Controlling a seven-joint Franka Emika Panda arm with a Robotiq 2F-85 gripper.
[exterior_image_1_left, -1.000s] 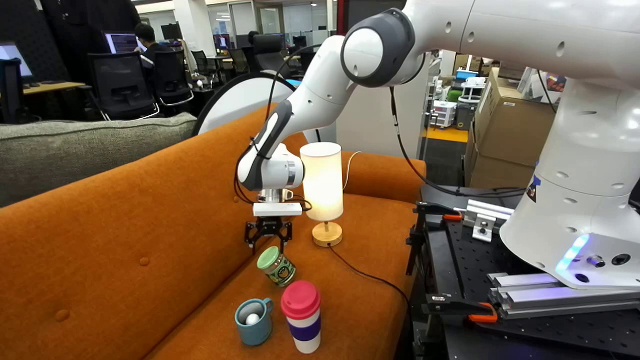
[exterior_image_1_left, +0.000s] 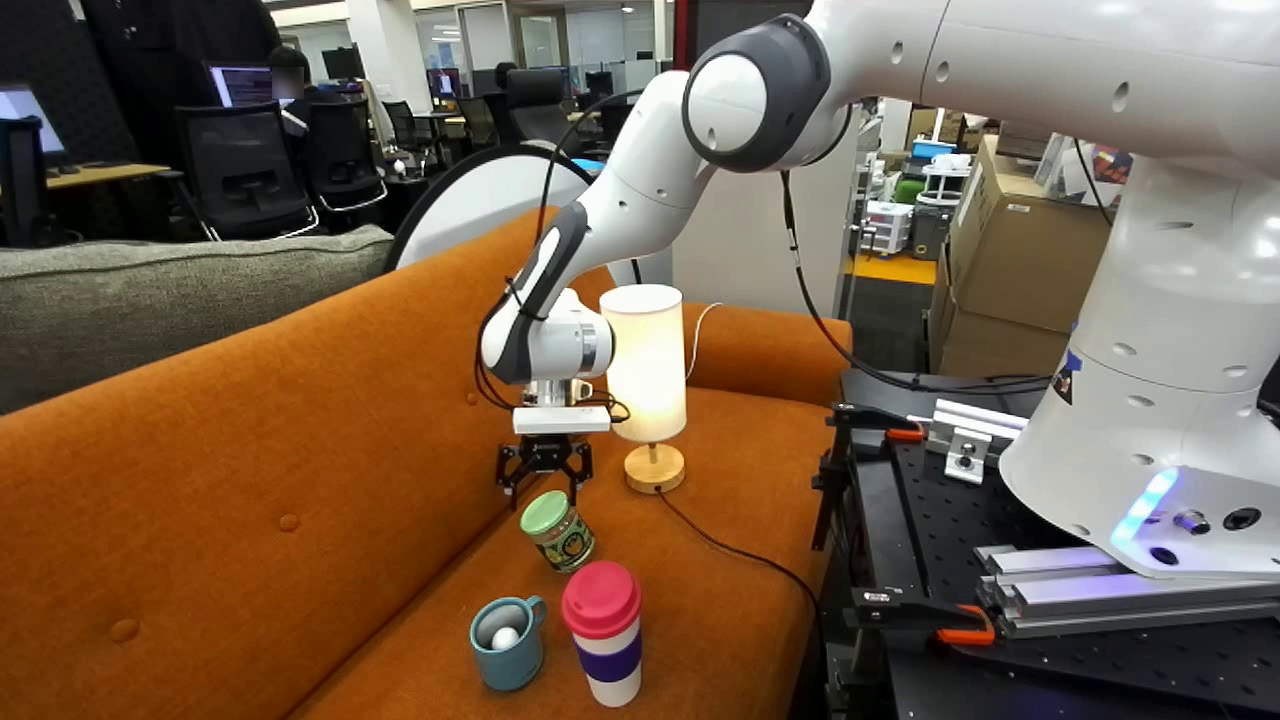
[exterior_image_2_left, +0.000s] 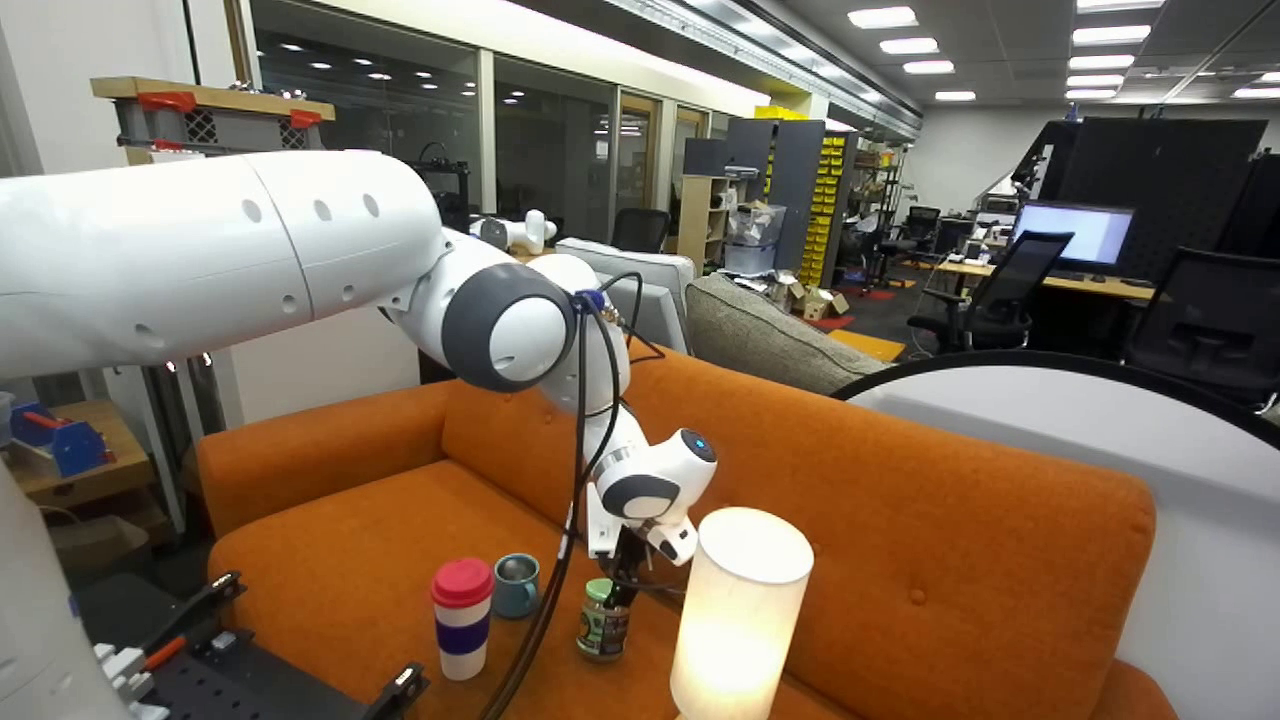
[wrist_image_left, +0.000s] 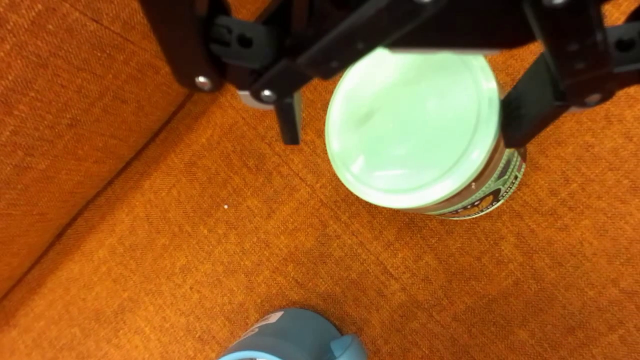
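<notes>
A glass jar (exterior_image_1_left: 566, 546) with a light green lid (wrist_image_left: 414, 126) rests on the orange sofa seat, leaning toward the backrest in exterior view 1. Over the lid, my gripper (exterior_image_1_left: 543, 493) points down with its fingers spread wide. In the wrist view, the right finger (wrist_image_left: 531, 102) is against or very close to the lid's edge, while a gap separates the left finger (wrist_image_left: 290, 123) from it. Nothing is clamped. A blue mug (exterior_image_1_left: 507, 660) with a white round object inside stands nearer the camera, beside a tumbler (exterior_image_1_left: 609, 654) with a red lid and purple band.
A lit lamp (exterior_image_1_left: 649, 372) stands close to the gripper, its cord crossing the seat toward the front edge. The sofa backrest (exterior_image_1_left: 264, 504) rises along the other side. Bare seat lies between jar and mug in the wrist view.
My gripper has shifted slightly right in exterior view 1, still spread. The jar's lid has moved right with it, and the jar leans less than before. Mug and tumbler are unmoved.
</notes>
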